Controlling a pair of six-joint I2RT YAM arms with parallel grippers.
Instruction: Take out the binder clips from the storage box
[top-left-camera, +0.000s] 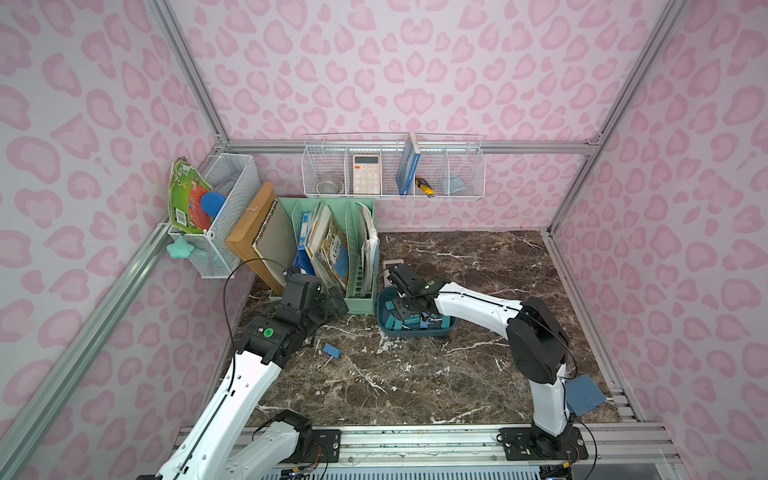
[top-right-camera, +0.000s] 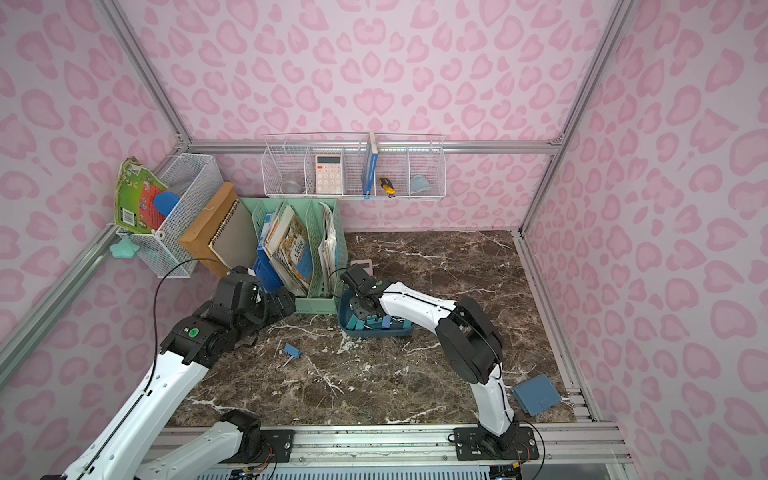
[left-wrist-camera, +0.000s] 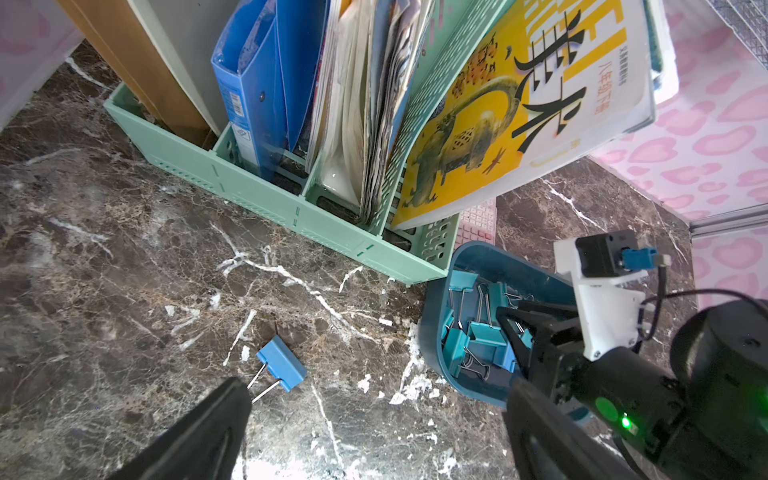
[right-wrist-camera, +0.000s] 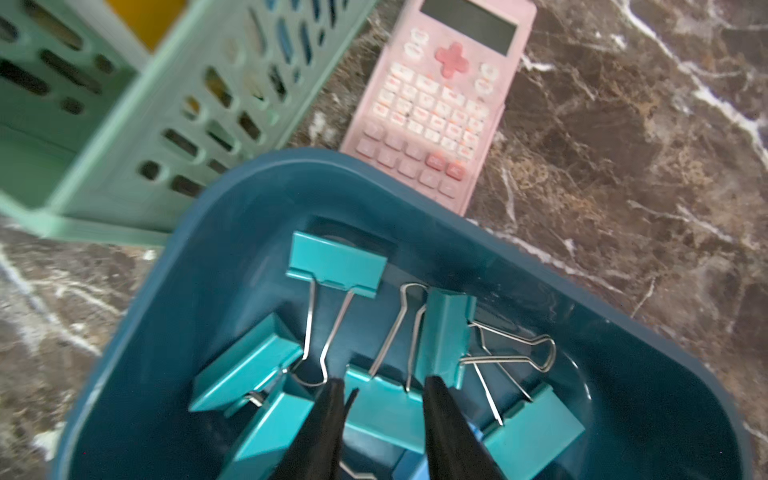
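The dark blue storage box (top-left-camera: 416, 333) holds several teal binder clips and a blue clip (left-wrist-camera: 504, 357). My right gripper reaches down into it, its fingers closed to either side of a teal binder clip (right-wrist-camera: 384, 409) near the middle. The clip's lower part and its contact with the pads are hard to see. Outside the box, one blue binder clip (left-wrist-camera: 281, 363) lies on the marble table, left of the box. Above that clip, my left gripper hovers open with nothing between its wide-spread fingers.
Right behind the left gripper stands a green file rack (left-wrist-camera: 320, 232) full of folders. A pink calculator (right-wrist-camera: 436, 100) lies behind the box, close to the rack. A blue square lid (top-right-camera: 536, 394) rests at the front right. Front centre of the table is clear.
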